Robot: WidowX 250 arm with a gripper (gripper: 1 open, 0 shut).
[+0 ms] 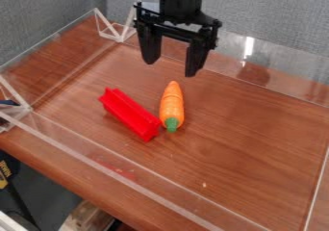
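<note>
My black gripper (174, 50) hangs open above the back middle of the wooden table, its two fingers wide apart with nothing between them. Below it lie a red elongated block (130, 114) at the left and, just to its right, an orange toy carrot (171, 102) with its green end toward the front.
A clear plastic wall with white brackets (114, 28) edges the wooden table (251, 148). Grey padded walls stand at the back and left. The right half and far left of the tabletop are clear.
</note>
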